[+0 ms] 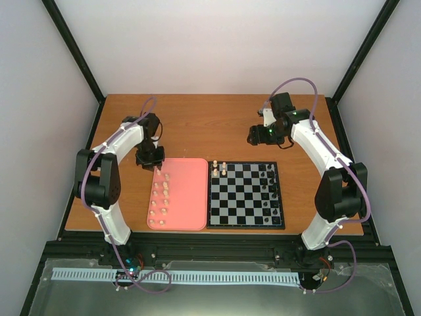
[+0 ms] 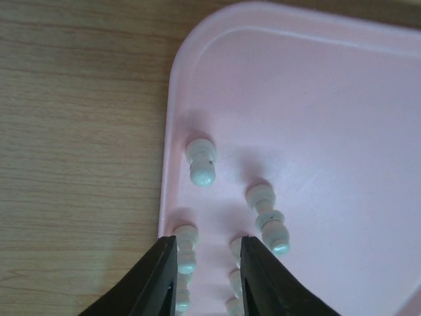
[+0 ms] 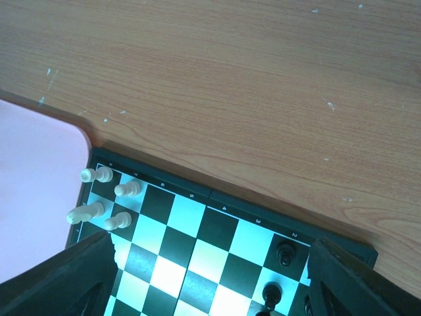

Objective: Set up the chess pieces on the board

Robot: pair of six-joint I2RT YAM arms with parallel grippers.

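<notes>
A pink tray (image 1: pixel 187 194) with several white pieces lies left of the chessboard (image 1: pixel 243 217). In the left wrist view a white pawn (image 2: pixel 201 161) stands near the tray's upper left corner, with a taller white piece (image 2: pixel 270 220) to its right. My left gripper hovers above these, fingers apart and empty. A few white pieces (image 3: pixel 128 187) stand at the board's upper left; black pieces (image 3: pixel 285 253) stand along its right side. My right gripper hangs open above and beyond the board's back right, nothing between its fingers.
The wooden table (image 1: pixel 197 125) is clear behind the tray and board. The two arms are at opposite sides, well apart.
</notes>
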